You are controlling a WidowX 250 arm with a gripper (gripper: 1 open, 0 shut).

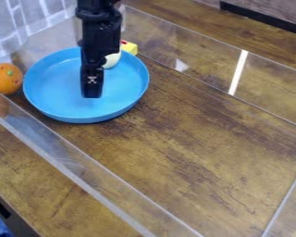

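My black gripper [92, 79] reaches down from the top into a round blue plate [67, 105] at the upper left, its fingers low over the plate's middle. It stands open, with nothing visible held. A white round object [112, 59] sits at the plate's back, partly hidden by the gripper, with a small yellow item [127, 46] behind it.
An orange round object [5, 79] lies just left of the plate. A blue item [0, 228] shows at the bottom-left corner. The wooden table [200, 157] is clear to the right, with clear panel edges across it.
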